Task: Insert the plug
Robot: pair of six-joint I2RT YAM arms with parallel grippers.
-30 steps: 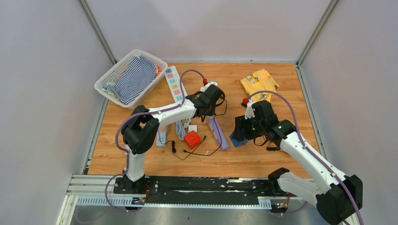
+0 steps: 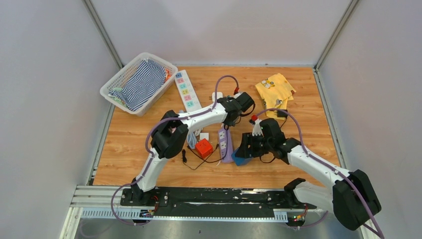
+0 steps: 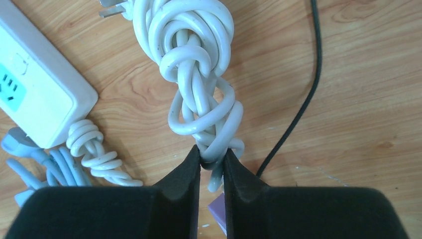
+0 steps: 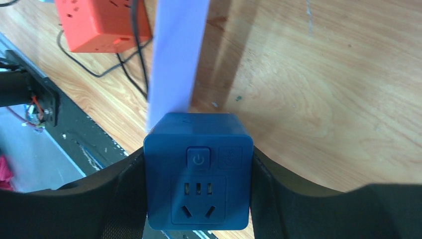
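In the left wrist view, a bundled white cable (image 3: pixel 196 55) has a plug with metal prongs (image 3: pixel 113 10) at its far end. My left gripper is at the bundle's near end, its fingertips close together on either side of the cable. Whether they press on it is unclear. A blue socket block (image 4: pixel 198 174) is between the fingers of my right gripper, which is shut on it; its outlet and power button face the right wrist camera. In the top view, the block (image 2: pixel 242 159) is beside a purple power strip (image 2: pixel 225 144).
A red cube (image 2: pixel 203 148) and thin black cables (image 2: pixel 198 165) lie left of the purple strip. Behind are a long white power strip (image 2: pixel 187 92), a white basket (image 2: pixel 110 98) and a yellow cloth (image 2: pixel 275 90). Bare table shows at the far right.
My left arm has swung right. The right gripper has moved slightly left with the blue block, now up against the purple strip in the top view; the strip's near end has shifted left.
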